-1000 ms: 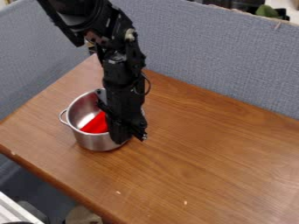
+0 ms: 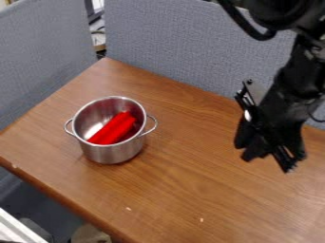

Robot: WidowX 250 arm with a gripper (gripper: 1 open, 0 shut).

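A steel pot (image 2: 102,150) with two side handles stands on the left of the wooden table. Something long and red lies inside it at a slant. My black gripper (image 2: 269,142) is at the right of the view, well apart from the pot, pointing down over the table. Its fingers are dark and blurred, and I cannot tell how far they are open or whether anything is between them.
Grey padded walls (image 2: 172,43) border the table at the back and left. The middle and front of the table are clear.
My arm has moved from over the pot to the right side of the table. The red object stays in the pot.
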